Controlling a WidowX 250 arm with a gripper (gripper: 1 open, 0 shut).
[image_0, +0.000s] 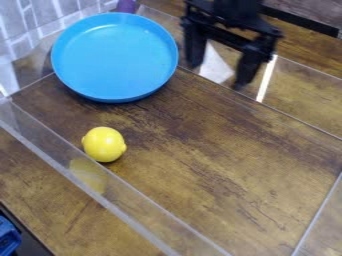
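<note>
My dark gripper is at the top of the camera view, blurred, right of a blue plate, with its fingers hanging apart above the wooden surface and nothing visible between them. A yellow lemon rests on the wood below the plate, toward the left.
Clear low walls border the wooden board on the left and right. A small white patch of glare shows on the clear wall behind the gripper. A blue item shows at the lower left corner. The middle and right of the board are free.
</note>
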